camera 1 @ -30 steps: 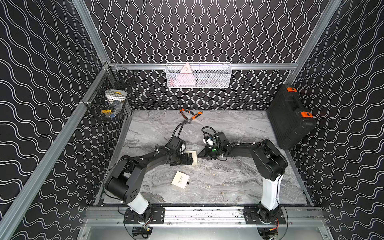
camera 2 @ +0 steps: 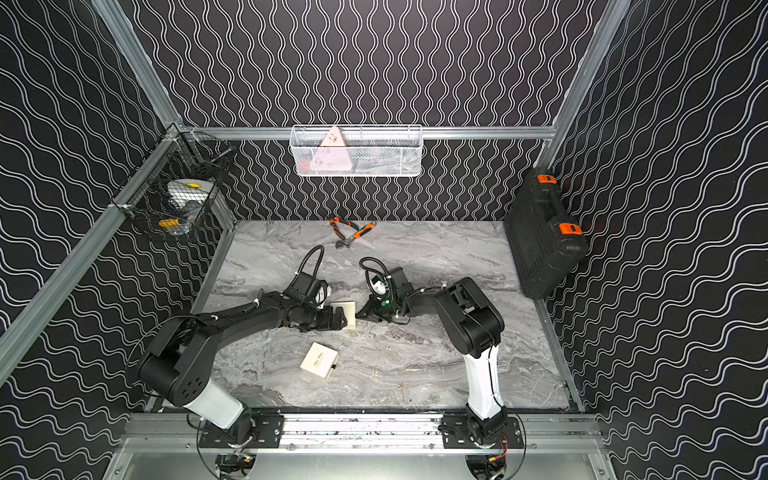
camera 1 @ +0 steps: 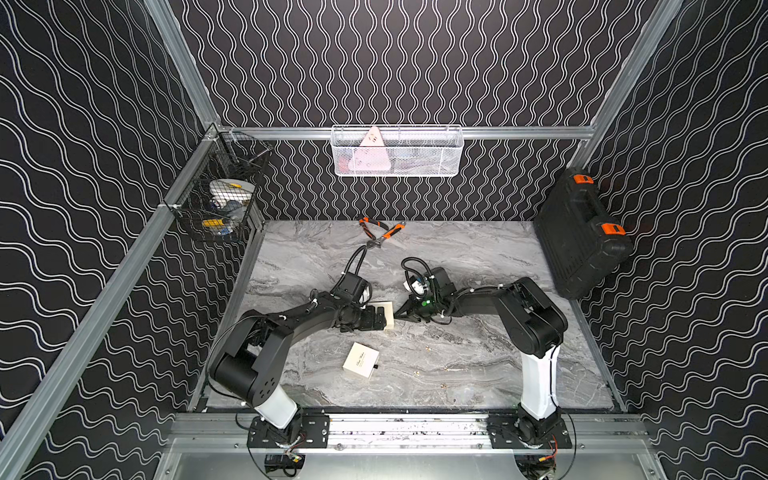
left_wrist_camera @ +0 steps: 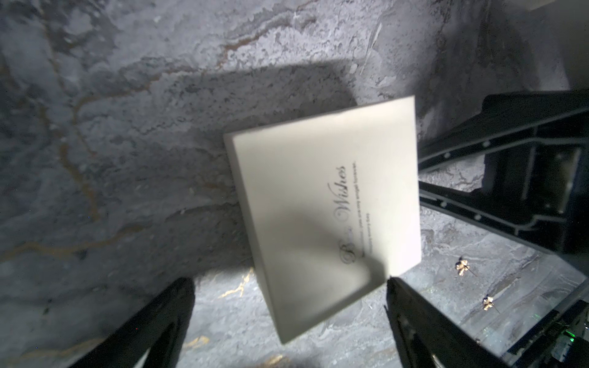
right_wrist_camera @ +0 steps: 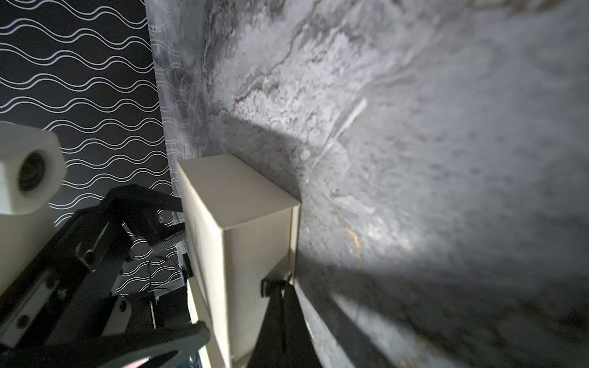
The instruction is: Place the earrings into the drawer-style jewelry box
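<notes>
A cream jewelry box [left_wrist_camera: 325,220] with "Best Wishes" lettering lies on the marble table, its drawer shut. Over it my left gripper stands open, one finger to each side of the box, with a gap visible by at least one. My right gripper is shut at the box's drawer face, its tips touching or overlapping the small black pull tab [right_wrist_camera: 268,287]. Whether the tab is pinched between those tips is hidden. Small gold earrings [left_wrist_camera: 461,266] are scattered on the table beyond the box, near the right gripper.
A second cream box [camera 1: 361,360] with a dark tab sits closer to the front. Orange-handled pliers [camera 1: 381,230] lie at the back, below a white wire basket [camera 1: 397,152]. A black case [camera 1: 580,236] leans at the right wall. Table space right of the boxes is mostly clear.
The right gripper has shifted slightly left, closer to the box. The left arm and both boxes look unmoved.
</notes>
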